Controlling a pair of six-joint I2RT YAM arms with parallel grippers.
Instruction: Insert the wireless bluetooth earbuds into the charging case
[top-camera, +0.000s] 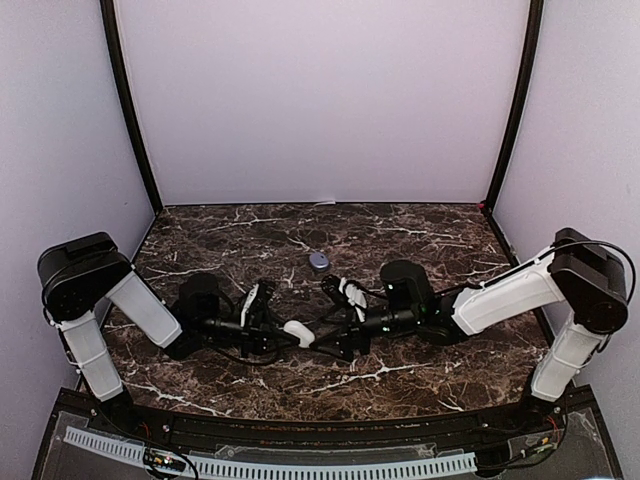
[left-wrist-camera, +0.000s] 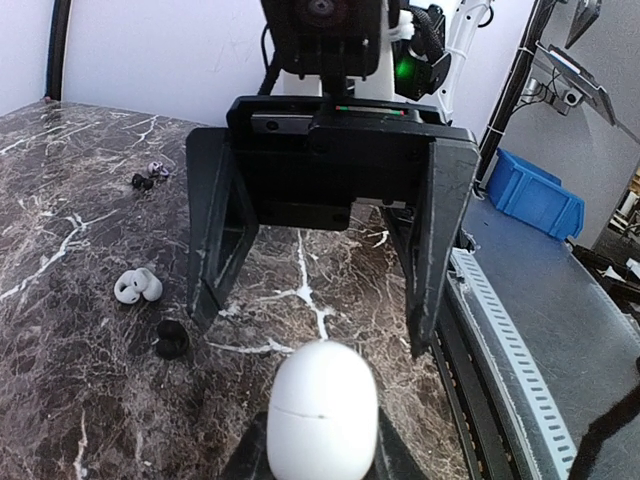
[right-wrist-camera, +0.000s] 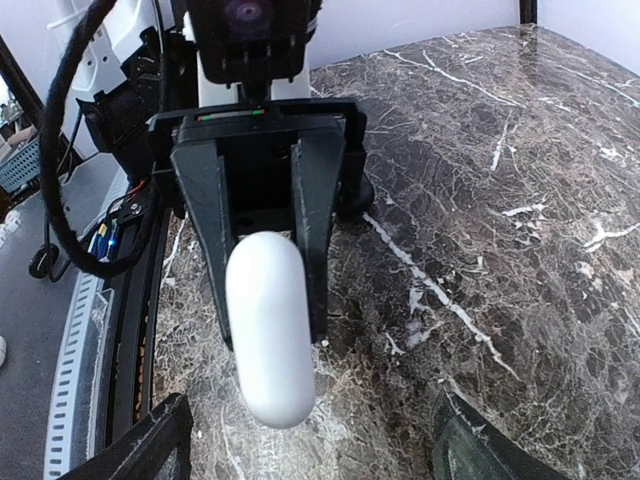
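Observation:
My left gripper is shut on the white charging case, a smooth rounded capsule. In the left wrist view the case juts up with a faint seam across it, and no open slot shows. My right gripper faces it from the right, very close to its free end. In the right wrist view, the right gripper's fingers stand apart, with the near end of the case lying toward the gap; contact cannot be made out. On the table is a small white two-lobed piece, perhaps the earbuds.
A small black piece lies near the white one. Farther back on the marble table are more small lilac and black pieces. A lilac-grey item sits at the back middle. A blue bin stands off the table.

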